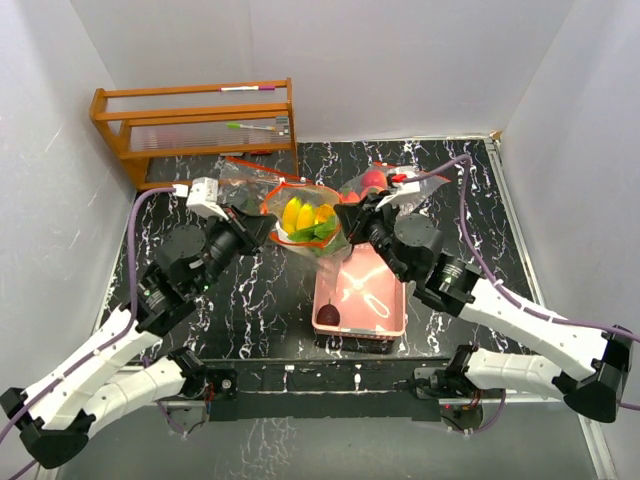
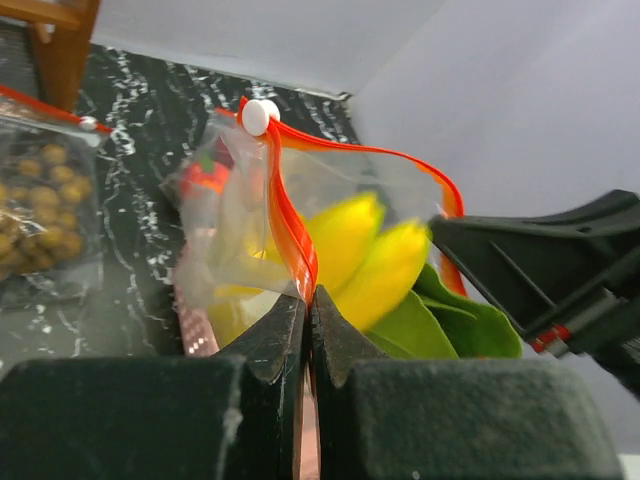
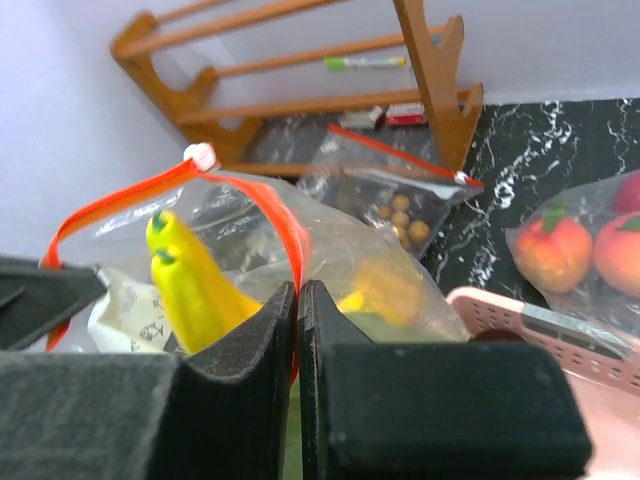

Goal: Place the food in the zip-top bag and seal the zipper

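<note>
A clear zip bag (image 1: 305,250) with an orange zipper, holding yellow bananas (image 1: 300,215) and green leaves (image 1: 315,232), hangs upright between my grippers. My left gripper (image 1: 262,222) is shut on the orange zipper edge, which runs between its fingertips in the left wrist view. My right gripper (image 1: 348,216) is shut on the opposite side of the zipper, as the right wrist view shows. The bag's mouth gapes between them, the zipper looping around it with a white slider (image 3: 200,157) on it.
A pink basket (image 1: 360,295) with a dark round item sits below the bag. A bag of peaches (image 3: 555,250) lies at the back right, a bag of small round items (image 2: 45,200) beside the wooden rack (image 1: 200,112). The table's sides are fairly clear.
</note>
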